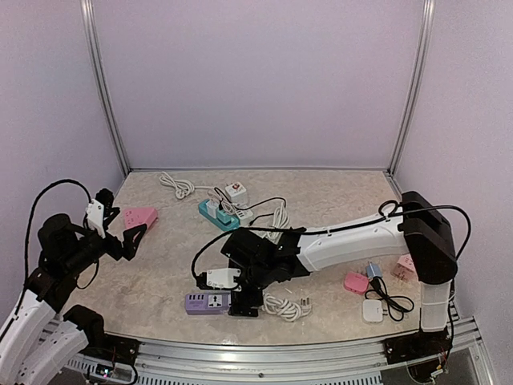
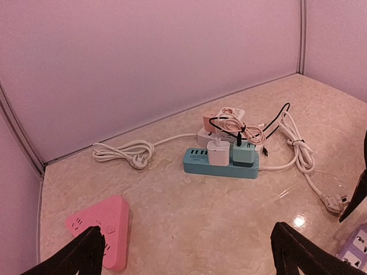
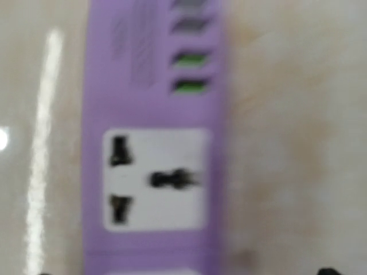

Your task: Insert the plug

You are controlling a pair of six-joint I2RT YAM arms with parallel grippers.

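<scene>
The purple power strip (image 1: 205,304) lies near the table's front edge, its white socket face up; the right wrist view shows its sockets and green USB ports close up, slightly blurred. My right gripper (image 1: 226,297) hangs over the strip's right end, open, and its fingertips barely enter the bottom corners of its wrist view. The strip's coiled white cord (image 1: 282,308) lies beside it, ending in a white plug (image 1: 305,305). Away at the left, my left gripper (image 1: 125,227) stands open and empty. The right arm hides part of the strip.
A teal power strip (image 2: 198,162) with chargers in it sits at the back, near white cables (image 2: 123,151). A pink block (image 2: 113,229) is by my left gripper. Chargers, including a white one (image 1: 373,310), lie at right. The front left table is clear.
</scene>
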